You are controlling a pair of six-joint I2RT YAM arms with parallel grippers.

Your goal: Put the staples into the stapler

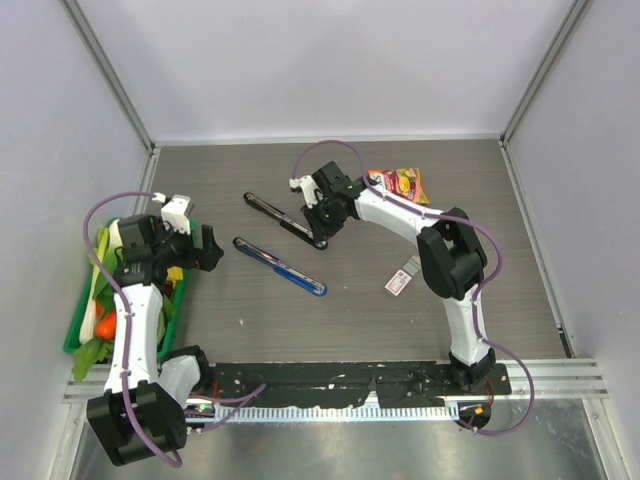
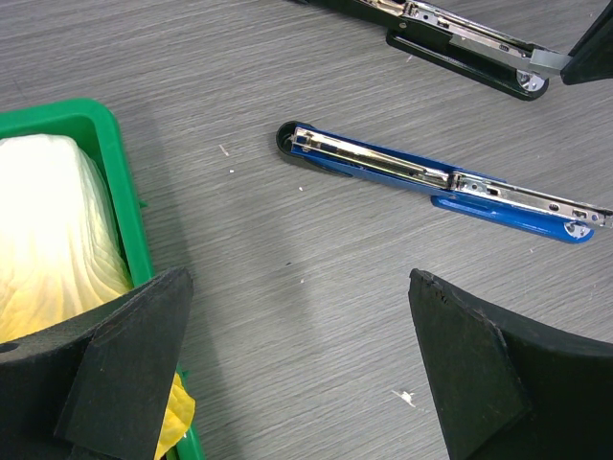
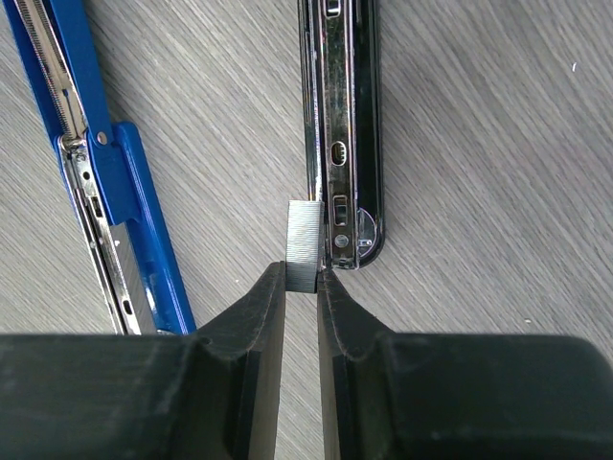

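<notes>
A black stapler (image 1: 270, 210) lies open on the table, its metal channel up (image 3: 340, 115). My right gripper is shut on a strip of staples (image 3: 305, 230), held at the black stapler's end, alongside the metal channel; whether it touches cannot be told. A blue stapler (image 1: 280, 268) also lies open nearer the front, seen too in the left wrist view (image 2: 383, 166). My left gripper is open and empty over the green basket's edge at the left.
The green basket (image 2: 115, 182) of vegetables is at the left. A snack bag (image 1: 405, 182) lies at the back right, a staple box (image 1: 398, 280) at the right. The front middle of the table (image 1: 250, 320) is bare.
</notes>
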